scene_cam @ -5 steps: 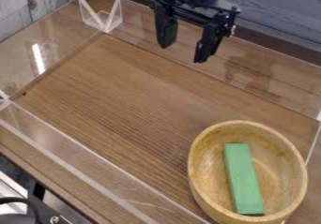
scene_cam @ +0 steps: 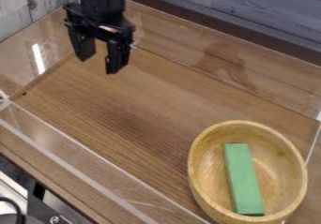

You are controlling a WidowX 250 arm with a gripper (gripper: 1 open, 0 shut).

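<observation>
The black robot gripper [scene_cam: 100, 52] hangs over the upper left of the wooden table, its two dark fingers pointing down and apart, with nothing visible between them. At the lower right a yellow bowl [scene_cam: 208, 157] holds a green rectangular block [scene_cam: 242, 179], lying lengthwise inside it. The gripper is well away from both.
The wooden table [scene_cam: 157, 106] is otherwise bare through the middle and right. Its edge runs along the lower left, with dark cables beyond it. Walls border the back and the upper left corner.
The gripper has moved left and slightly toward the camera from the upper middle of the table. The bowl and green block are unchanged.
</observation>
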